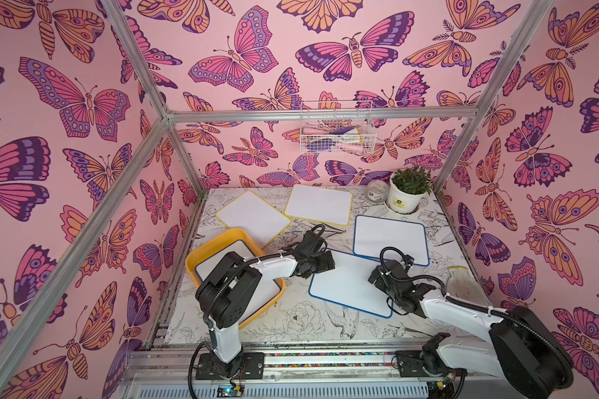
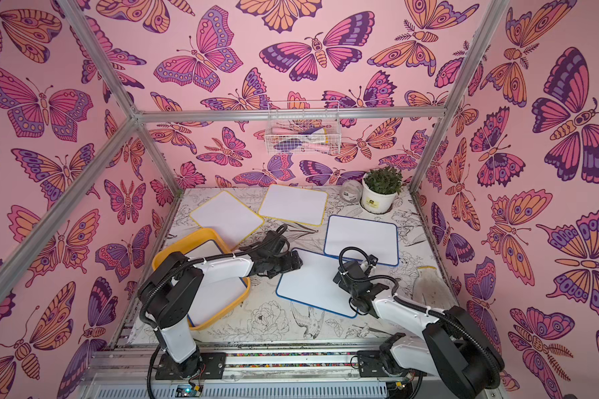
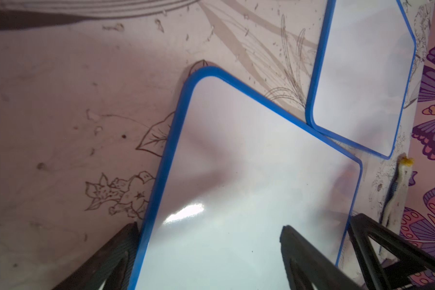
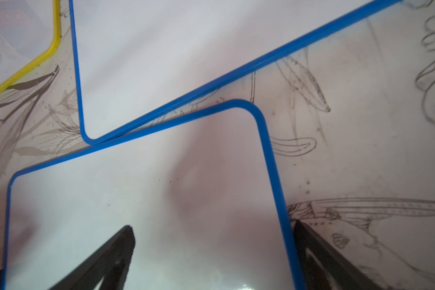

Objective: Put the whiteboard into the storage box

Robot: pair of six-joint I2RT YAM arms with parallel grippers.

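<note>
In the middle of the table a blue-edged whiteboard [image 1: 352, 279] lies flat, one long edge against a second blue-edged whiteboard [image 1: 391, 237] behind it. My left gripper is open at its left short edge; one finger [image 3: 116, 253] is outside the blue rim, the other above the white face. At the opposite short edge my right gripper also stands open, with a finger [image 4: 319, 251] just outside the rim and a finger [image 4: 113, 251] over the board. A yellow storage box [image 1: 194, 257] at the left holds a whiteboard [image 1: 256, 302], partly hidden by my left arm.
Two yellow-edged whiteboards [image 1: 253, 216] [image 1: 319, 203] lie at the back left and back middle. A potted plant [image 1: 409, 189] and a clear round container [image 1: 376, 191] stand at the back right. A pale cloth-like item [image 1: 464, 282] lies at the right edge. The front middle is bare.
</note>
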